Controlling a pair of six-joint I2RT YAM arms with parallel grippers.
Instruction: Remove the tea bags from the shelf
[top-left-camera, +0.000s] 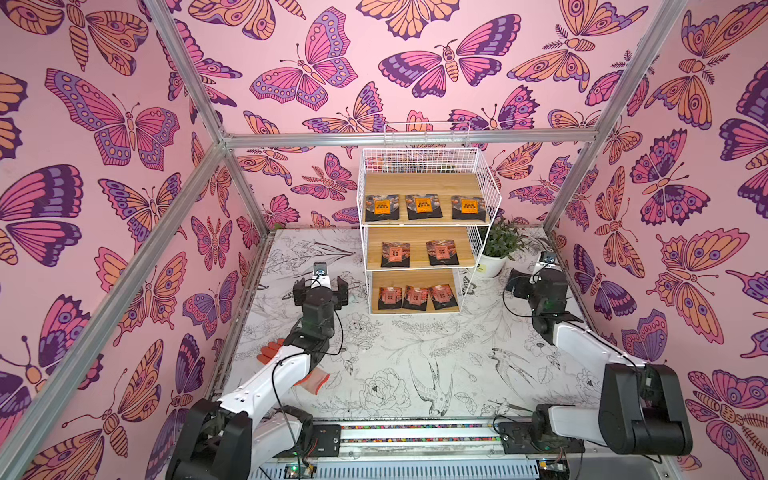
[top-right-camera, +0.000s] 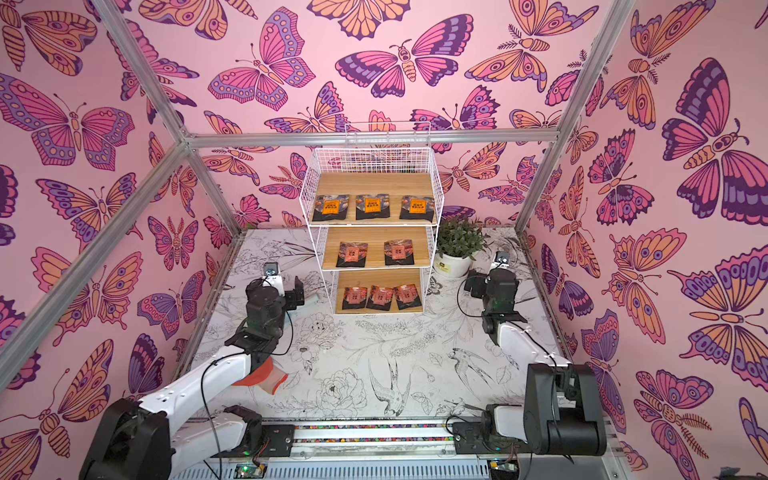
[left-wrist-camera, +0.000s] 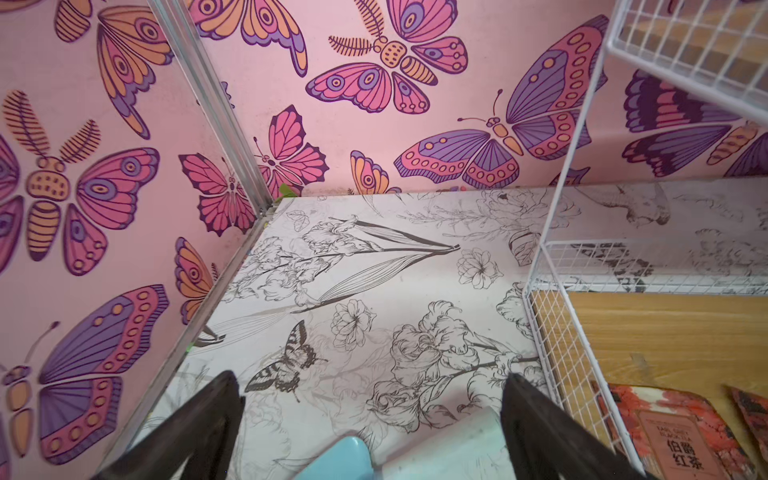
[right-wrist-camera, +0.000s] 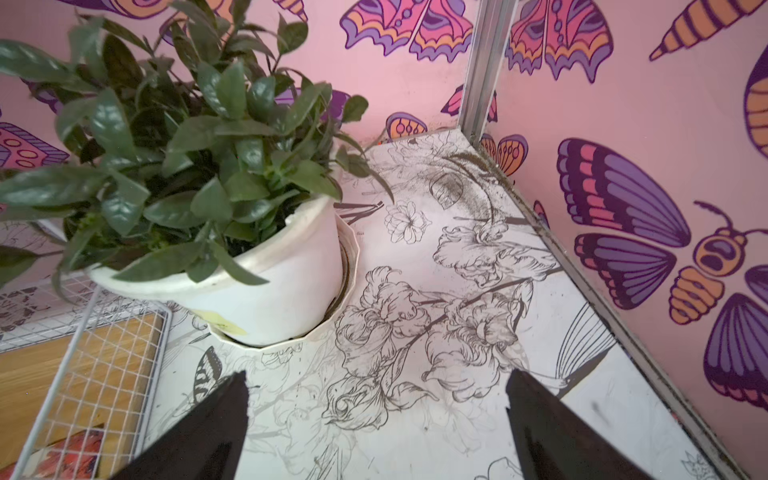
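A white wire shelf (top-left-camera: 475, 292) with wooden tiers stands at the back centre. Its top tier bears three dark tea bags (top-left-camera: 423, 206) with yellow labels. Two red-labelled tea bags (top-left-camera: 395, 254) rest on the middle tier, and three more tea bags (top-left-camera: 415, 297) stand in a row on the bottom one. Left of the shelf, my left gripper is open and empty over the table; two red tea bags show at the right of its wrist view. My right gripper is open and empty, right of the shelf and in front of the plant.
A potted plant (right-wrist-camera: 264, 296) stands close against the shelf's right side. Under my left gripper lie a light blue object (left-wrist-camera: 340, 461) and a pale one (left-wrist-camera: 452, 448). An orange glove (top-right-camera: 264, 374) lies partly beneath the left arm. The table's front middle is clear.
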